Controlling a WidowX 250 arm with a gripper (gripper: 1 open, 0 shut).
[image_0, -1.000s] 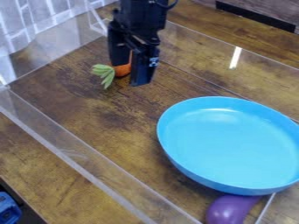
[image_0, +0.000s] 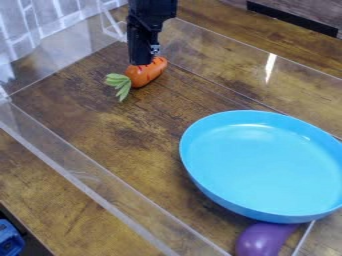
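Observation:
My black gripper (image_0: 144, 58) reaches down from the top, its fingertips at the upper part of an orange toy carrot (image_0: 146, 72) with green leaves, which lies on the wooden surface at the upper left. The fingers look close together at the carrot; whether they grip it is hard to see. A large blue plate (image_0: 261, 168) sits at the right.
A purple eggplant (image_0: 263, 240) lies below the plate at the bottom right. Clear plastic walls (image_0: 80, 190) border the area. A blue object (image_0: 8, 238) is at the lower left corner. The middle of the surface is clear.
My gripper has moved only a little at the carrot, uncovering more of it. The carrot and plate look unmoved.

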